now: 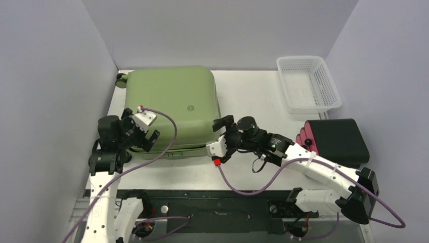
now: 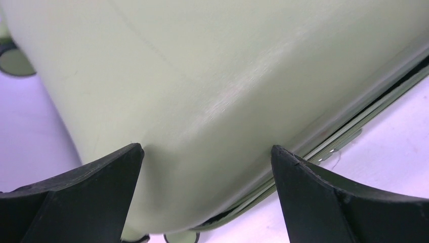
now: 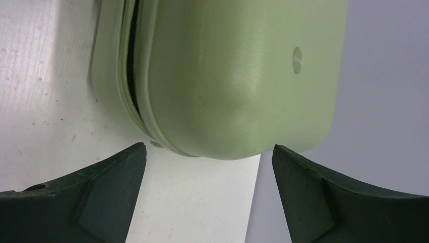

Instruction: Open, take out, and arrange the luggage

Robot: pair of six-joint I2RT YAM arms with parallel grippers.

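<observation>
A pale green hard-shell suitcase [image 1: 172, 101] lies flat on the white table [image 1: 248, 91], with a dark, partly open zipper seam [image 3: 131, 66] along its side. My left gripper [image 1: 140, 126] is at the suitcase's front left corner; in the left wrist view its open fingers [image 2: 86, 192] frame the curved shell and lower seam. My right gripper [image 1: 220, 136] is at the front right corner, open, with the rounded corner ahead of its fingers [image 3: 86, 197] in the right wrist view. Whether either gripper touches the shell is unclear.
A white plastic basket [image 1: 308, 81] stands at the back right. A dark case with pink layers [image 1: 339, 139] sits at the right edge. Grey walls surround the table's back and sides. Bare table shows between suitcase and basket.
</observation>
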